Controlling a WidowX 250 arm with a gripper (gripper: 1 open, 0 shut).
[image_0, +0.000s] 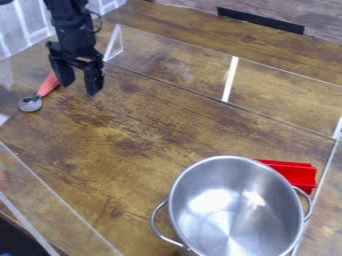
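My black gripper (76, 75) hangs open at the upper left, its fingers on either side of or just right of a red-handled scoop (42, 95), whose handle is partly hidden behind it; I cannot tell if they touch. A large steel pot (234, 205) with side handles stands at the lower right.
A red object (291, 173) lies behind the pot, partly hidden by it. The middle of the wooden table (154, 120) is clear. A wall edge runs along the back and left.
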